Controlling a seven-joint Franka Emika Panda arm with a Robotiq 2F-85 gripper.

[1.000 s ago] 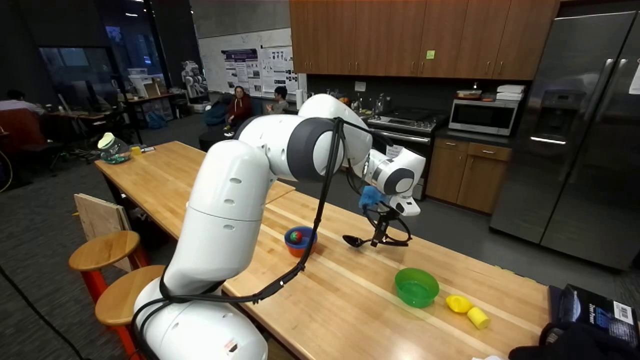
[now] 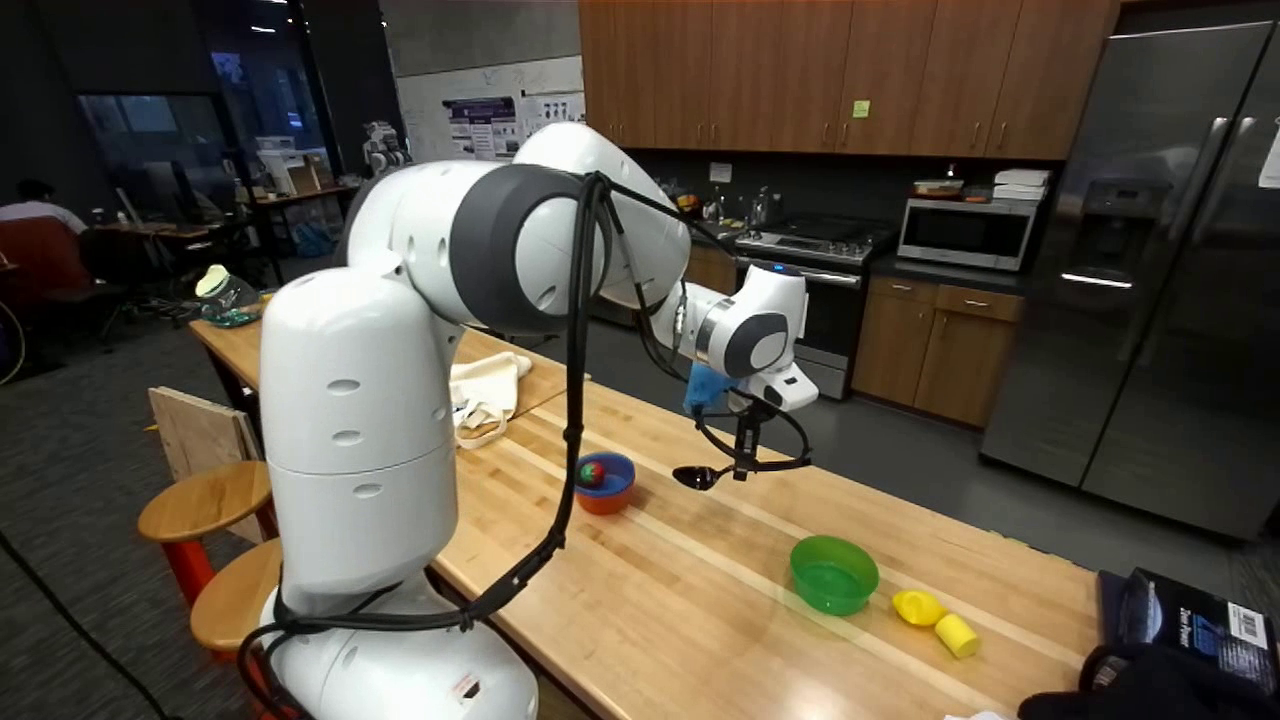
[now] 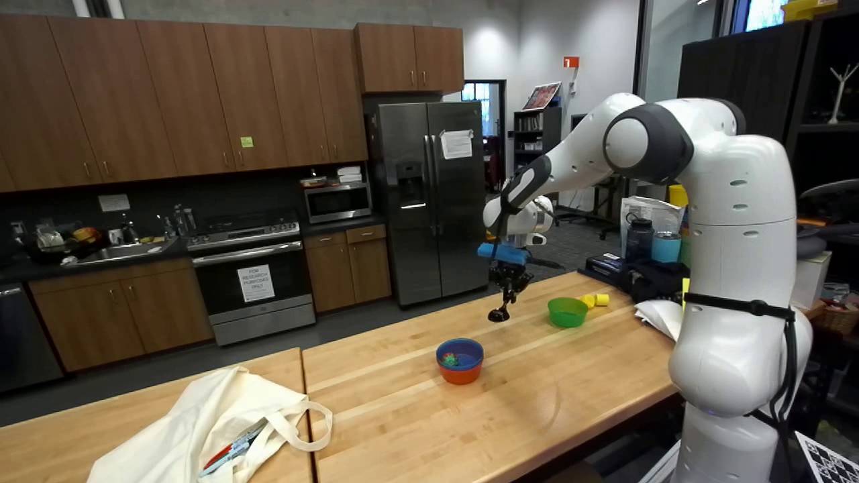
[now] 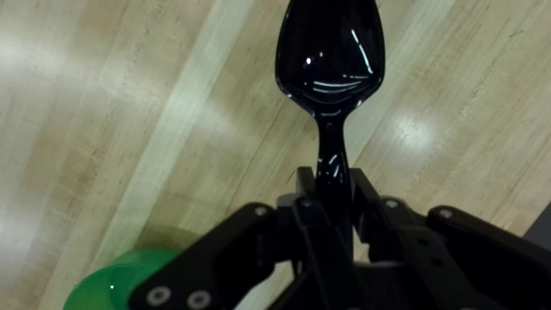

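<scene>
A glossy black spoon (image 4: pixel 330 57) is pinched by its handle in my gripper, its bowl pointing forward, away from the fingers. In exterior view 1 the spoon (image 2: pixel 696 476) hangs above the wooden table, and the gripper (image 2: pixel 744 462) is shut on it. A green bowl (image 2: pixel 834 575) stands to the right on the table; its rim (image 4: pixel 111 281) shows at the lower left of the wrist view. To the left sits a blue bowl (image 3: pixel 460 351) on top of a red-orange one (image 3: pixel 460 375), with a small red and green object (image 2: pixel 591 474) inside.
Two yellow objects, one rounded (image 2: pixel 918 607) and one cylindrical (image 2: pixel 957 635), lie beside the green bowl. A cream cloth bag (image 3: pixel 217 426) lies on the adjoining table. Dark items and a box (image 2: pixel 1200 630) crowd the far right end. The table's middle is clear.
My arm has drawn back and up, lifting the gripper and spoon slightly higher and a little leftward in exterior view 1. The bowls and yellow objects have stayed put.
</scene>
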